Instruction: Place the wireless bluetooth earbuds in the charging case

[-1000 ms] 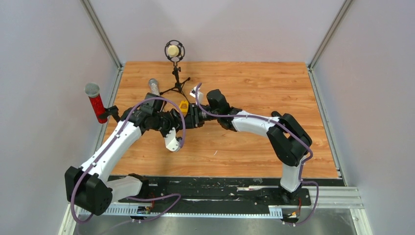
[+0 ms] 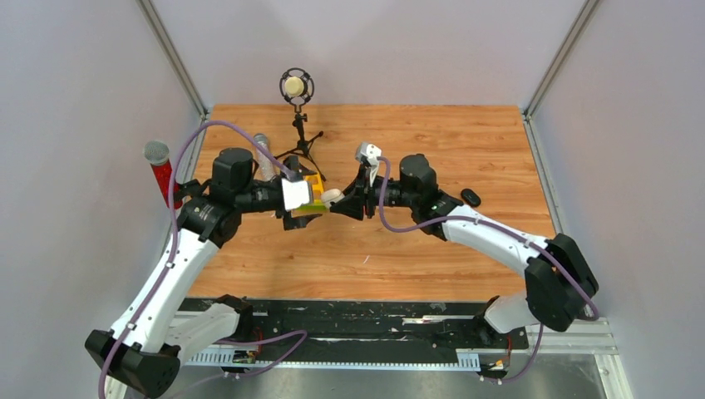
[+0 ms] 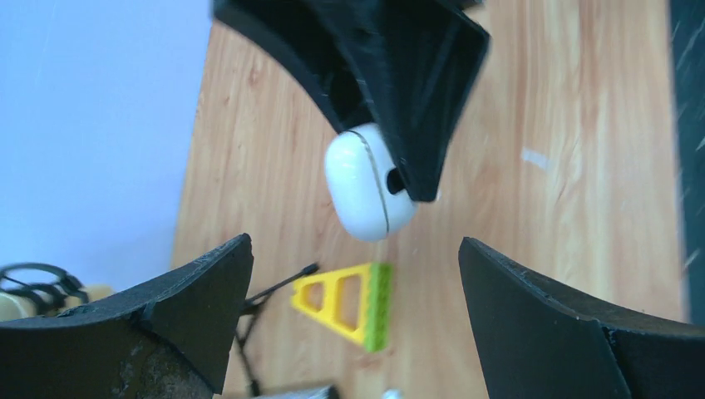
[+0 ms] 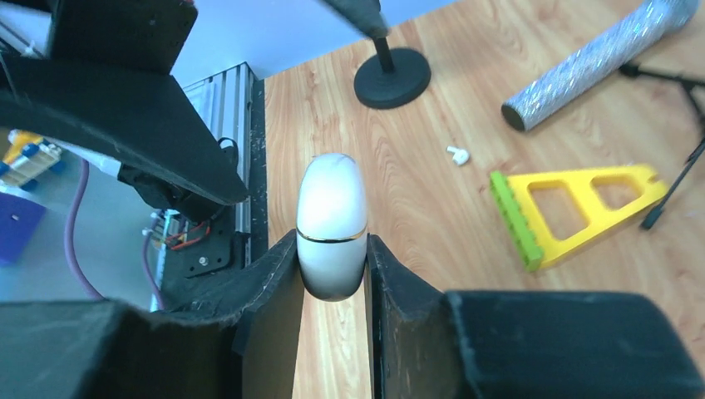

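The white charging case [image 4: 331, 191], closed with a thin gold seam, is held off the table. My right gripper [image 2: 342, 200] is shut on its lower end. In the left wrist view, the case [image 3: 356, 187] stands out beyond the dark right fingers [image 3: 416, 91]. Facing it, my left gripper [image 2: 316, 196] is open around empty space, its fingers [image 3: 187, 307] wide apart and not touching the case. A small white piece, seemingly an earbud [image 4: 458, 155], lies on the wooden table. Whether any earbud sits inside the case is hidden.
A yellow and green triangular block [image 4: 574, 208] lies below the grippers. Behind it are a silver microphone [image 4: 599, 62] and a microphone on a tripod [image 2: 299, 125]. A red microphone [image 2: 164, 176] stands at the left edge. The table's [image 2: 416, 266] front right is clear.
The two grippers, close together before, have both risen and are still close. My right arm has moved right, bringing the case into sight. The left wrist has turned, and its fingers now show spread.
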